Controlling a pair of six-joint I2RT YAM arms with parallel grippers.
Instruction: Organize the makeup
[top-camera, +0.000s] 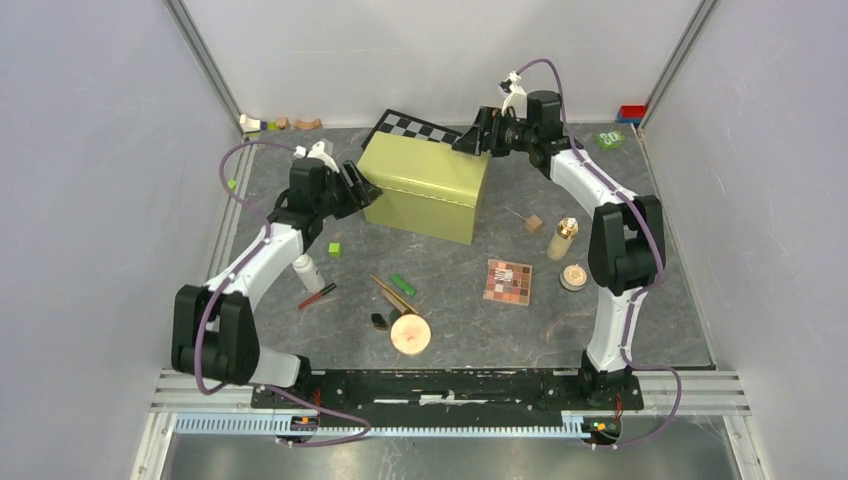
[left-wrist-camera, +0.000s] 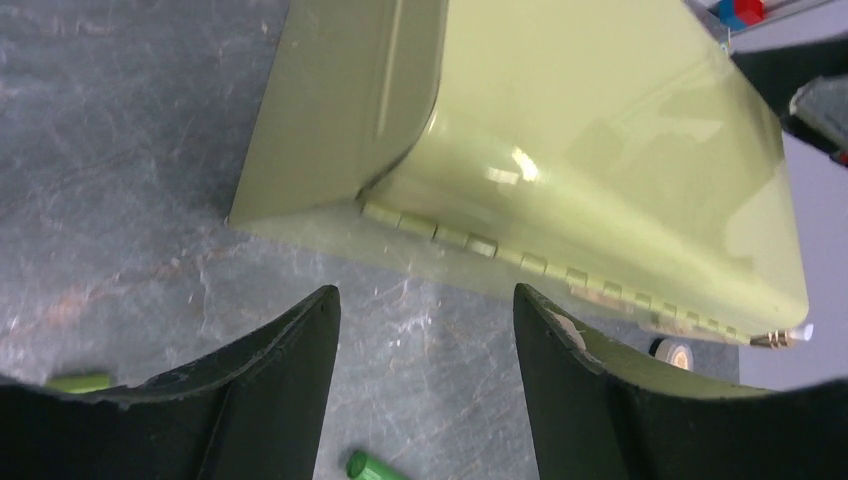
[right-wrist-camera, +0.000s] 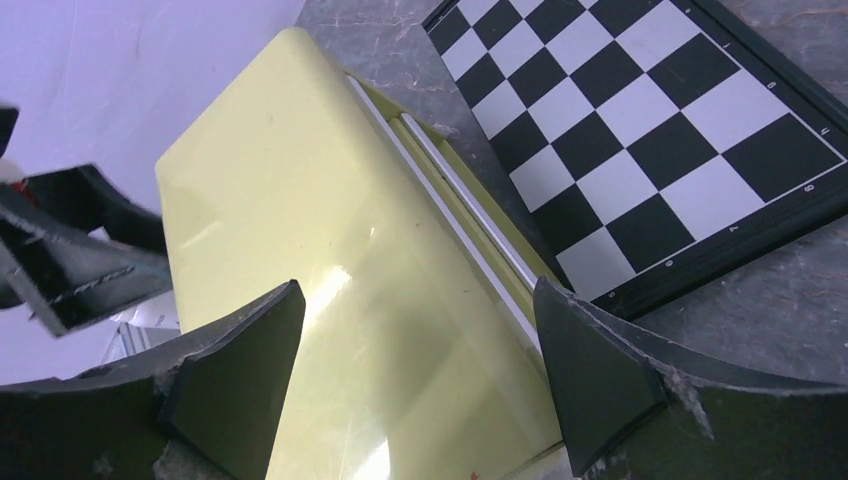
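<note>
A shiny yellow-green makeup box stands closed at the back centre. My left gripper is at its left end, open, with nothing seen between its fingers. My right gripper is open at the box's back right corner, over the lid's edge. On the counter lie an eyeshadow palette, a cream bottle, a small round jar, a round compact, brushes, a red-black pencil and a white bottle.
A checkerboard lies behind the box. Small blocks lie around: a green cube, a green cylinder, a wooden cube. Bare counter surrounds the palette.
</note>
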